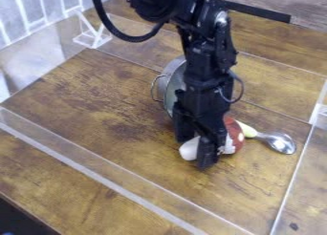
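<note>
My black gripper (192, 134) is lowered at the centre of the camera view, its fingers around a white and red object (228, 136) on the wooden table (90, 153). The arm hides much of that object, and whether the fingers grip it is unclear. Behind the arm sits a metal pot (163, 88), partly hidden. To the right lies a metal spoon with a pale yellow handle (277, 140).
A white plastic stand (94, 33) is at the back left, near a white railing. The left and front of the table are clear. Clear strips run along the table's sides.
</note>
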